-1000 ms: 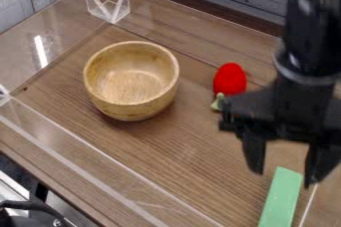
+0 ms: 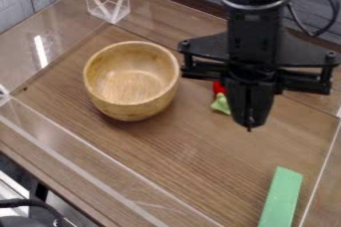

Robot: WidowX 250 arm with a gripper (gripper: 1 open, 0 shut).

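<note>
My black gripper fills the upper right of the camera view, its lower tip over the middle right of the table, shut. Behind it a red object and a small green object are mostly hidden. A wooden bowl sits to its left. A flat green block lies at the lower right.
A clear wire-like holder stands at the back left. The wooden table is clear in the front middle. Dark parts show at the lower left edge.
My gripper has moved up and back, away from the green block, and now covers most of the red object.
</note>
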